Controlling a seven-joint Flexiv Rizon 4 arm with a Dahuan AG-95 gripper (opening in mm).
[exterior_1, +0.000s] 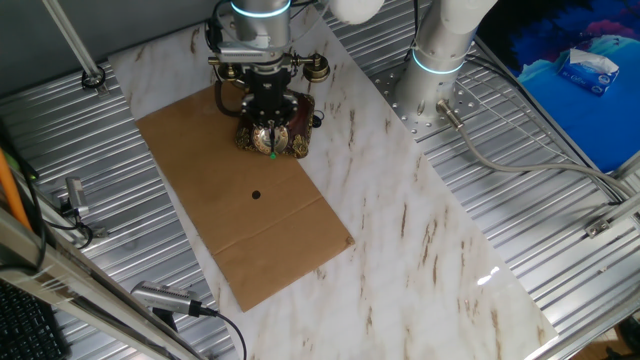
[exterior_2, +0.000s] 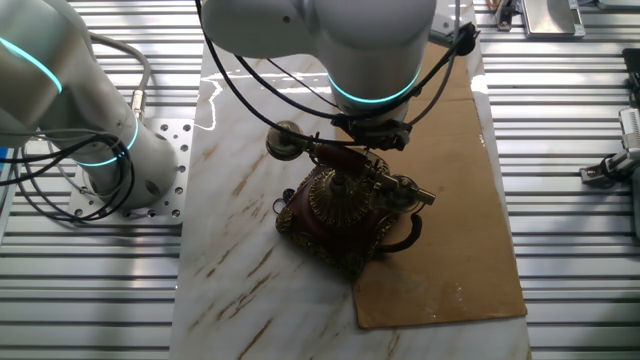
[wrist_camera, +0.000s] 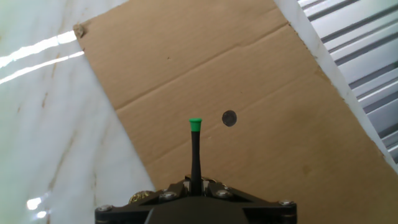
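An antique-style telephone (exterior_2: 345, 205) in dark red and brass stands partly on the cardboard sheet (exterior_1: 235, 215). Its handset (exterior_2: 340, 158) rests across the top. In exterior view 1 my gripper (exterior_1: 270, 125) hangs in front of the phone and covers much of it; how far apart they are is unclear. A thin black rod with a green tip (wrist_camera: 196, 124) sticks out from my gripper, whose fingers look closed around its base. In exterior view 2 the arm hides the fingertips. Only a bit of brass ornament (wrist_camera: 140, 196) shows at the bottom of the wrist view.
A small dark round spot (exterior_1: 256, 195) marks the otherwise bare cardboard. The marble-patterned board (exterior_1: 400, 250) is clear at front and right. Beside the board rises the arm's base (exterior_1: 435, 80). A cylindrical device (exterior_1: 165, 298) with a cable sits at the front left.
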